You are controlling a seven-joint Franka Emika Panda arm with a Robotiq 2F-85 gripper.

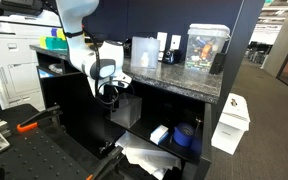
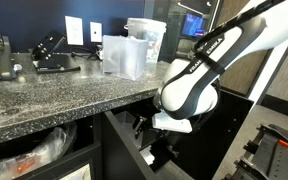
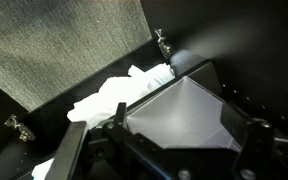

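A translucent grey bin stands inside the dark cabinet below the counter. My gripper is in front of the cabinet, at its left side, close to the bin's upper part. In the wrist view, the bin opens toward the camera and looks empty. The gripper is open there, its fingers spread on either side of the bin's near part; whether either touches the rim I cannot tell. Exterior view 2 has the gripper at the cabinet front, partly hidden.
White cloth or paper lies low in front of the cabinet. On a shelf are a blue round container and a small white-and-blue item. The counter above carries a clear tub and a translucent bin.
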